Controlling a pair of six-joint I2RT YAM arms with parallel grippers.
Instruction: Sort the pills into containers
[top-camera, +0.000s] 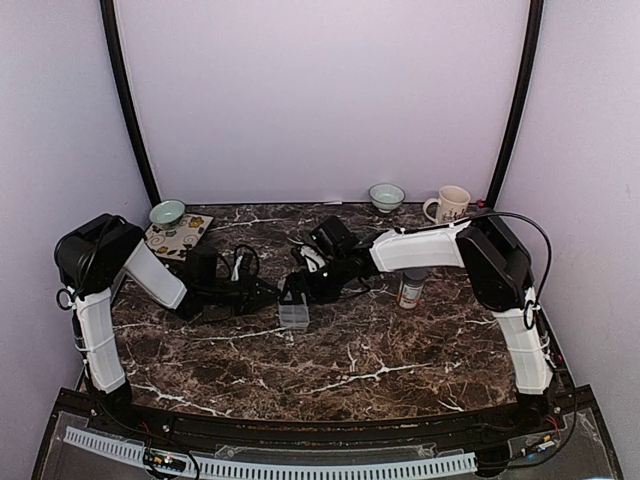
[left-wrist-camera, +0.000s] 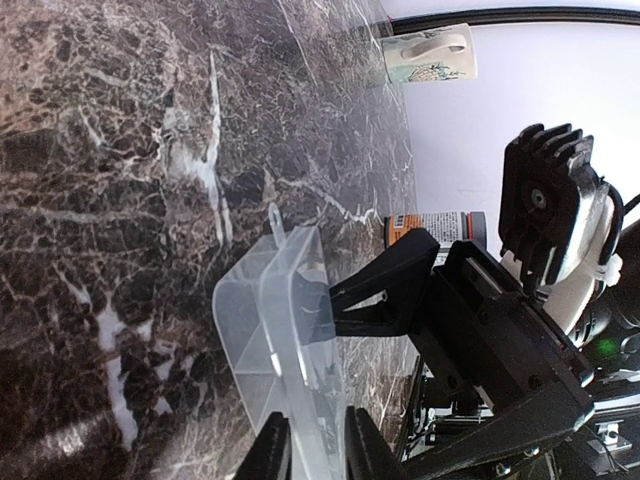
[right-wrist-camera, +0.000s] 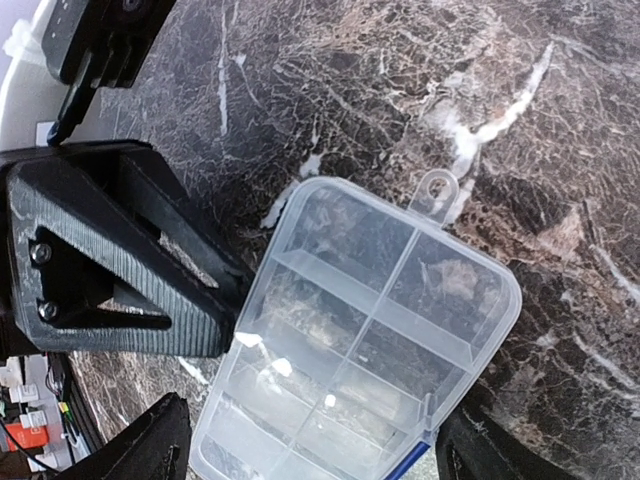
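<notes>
A clear plastic container with several compartments sits at the middle of the table. My left gripper is shut on its left side wall; one of that gripper's black fingers also shows against the container in the right wrist view. Over the container's far end is my right gripper, part open, its fingertips on either side of the box in its own wrist view. Whether they touch it, I cannot tell. A pill bottle with an orange and white label stands right of the container. No loose pills can be made out.
At the back right are a pale bowl and a white mug. Another bowl and a patterned mat lie at the back left. The front of the marble table is clear.
</notes>
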